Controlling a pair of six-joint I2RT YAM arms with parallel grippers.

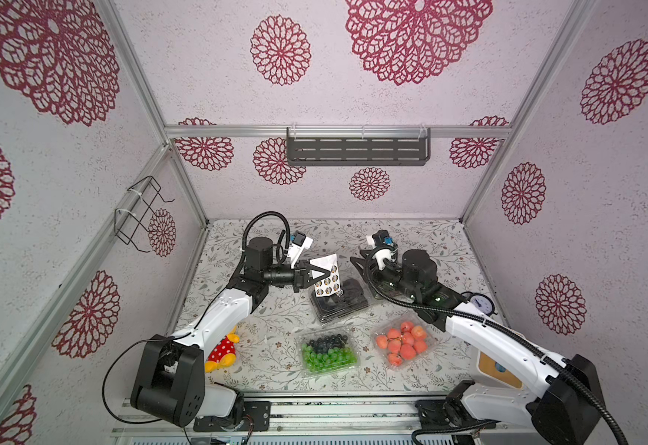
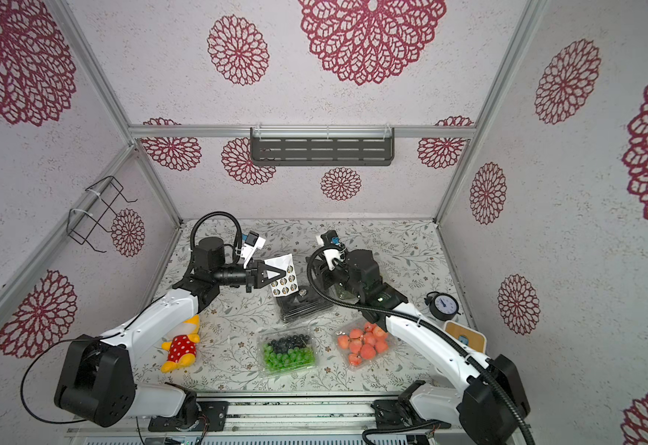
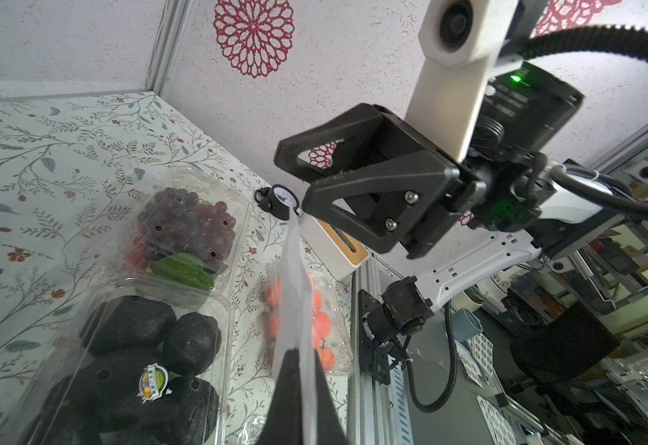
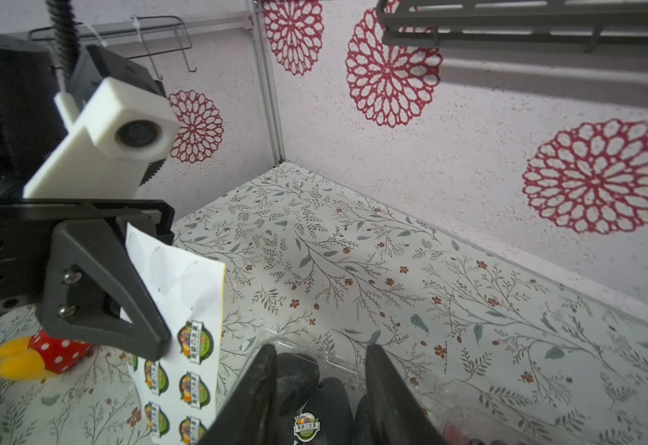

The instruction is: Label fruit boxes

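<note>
My left gripper (image 1: 327, 273) is shut on a white sheet of round fruit stickers, which appears nearly edge-on in the left wrist view. The sheet hangs above a clear box of dark fruit (image 3: 135, 371), which shows a round sticker (image 3: 152, 382). To the right of the sheet, my right gripper stands open, its fingers apart; no sticker can be made out on them. Behind that box in the left wrist view is a box of dark red grapes (image 3: 183, 230). Nearer the front stand a green-and-black grape box (image 1: 328, 353) and a peach box (image 1: 402, 342).
A red-and-yellow toy (image 2: 181, 348) lies at the left. At the right are a round black clock (image 2: 442, 305) and a tan-rimmed container (image 2: 466, 337). The back of the patterned table is clear.
</note>
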